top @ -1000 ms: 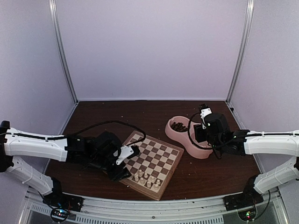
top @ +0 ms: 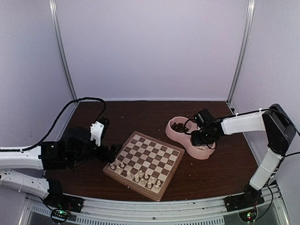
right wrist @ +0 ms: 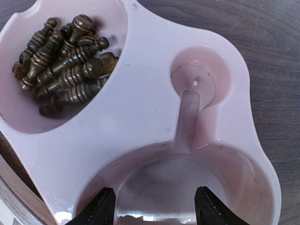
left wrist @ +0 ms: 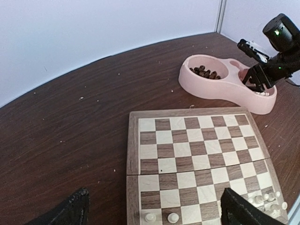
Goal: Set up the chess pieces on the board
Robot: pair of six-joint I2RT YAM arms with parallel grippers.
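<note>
The chessboard (top: 151, 158) lies at an angle on the table. White pieces (top: 140, 174) stand along its near edge; in the left wrist view, two white pawns (left wrist: 173, 218) are at the bottom. Beside the board's left corner, my left gripper is open and empty. A pink tray (top: 176, 136) holds dark pieces (right wrist: 70, 63) heaped in its left bowl and white pieces (top: 205, 146) in its right one. Over that right bowl my right gripper stands open, its fingers (right wrist: 104, 206) apart. Only a bright sliver shows between them at the bottom edge.
Bare dark table (top: 131, 115) spreads behind the board and left of it. The metal front rail (top: 150, 206) runs just past the board's near corner. The tray's raised rim and the ridge between its bowls surround the right gripper.
My left gripper has drawn back leftward off the board, uncovering pieces at its left corner. The right arm has swung round over the tray, its gripper lower in the right bowl.
</note>
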